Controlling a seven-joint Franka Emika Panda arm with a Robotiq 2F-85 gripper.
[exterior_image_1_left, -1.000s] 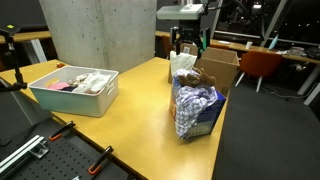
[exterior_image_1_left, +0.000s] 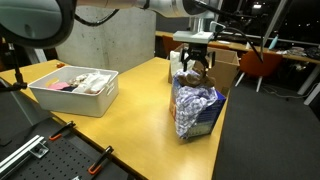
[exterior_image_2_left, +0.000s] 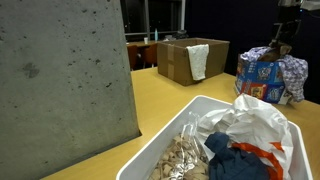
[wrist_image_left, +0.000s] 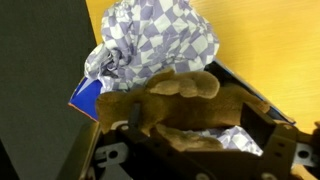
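A blue box (exterior_image_1_left: 202, 128) stands on the right part of the table. A brown, furry-looking item (wrist_image_left: 165, 105) fills much of its top, perhaps a plush toy. A checkered cloth (exterior_image_1_left: 198, 105) drapes over the near side. My gripper (exterior_image_1_left: 196, 60) hangs open right over the brown item. In the wrist view its dark fingers (wrist_image_left: 82, 148) stand wide apart to either side of the brown item. Whether they touch it I cannot tell.
A white bin (exterior_image_1_left: 75, 98) with a white bag (exterior_image_2_left: 262, 130) and other items stands at the table's far left. Behind the blue box is a cardboard box (exterior_image_2_left: 180, 62). The middle of the table is clear. A concrete pillar (exterior_image_2_left: 65, 80) stands at the back.
The arm has come down and a little to the right, from above the blue box to just over the brown item. The box looks unmoved.
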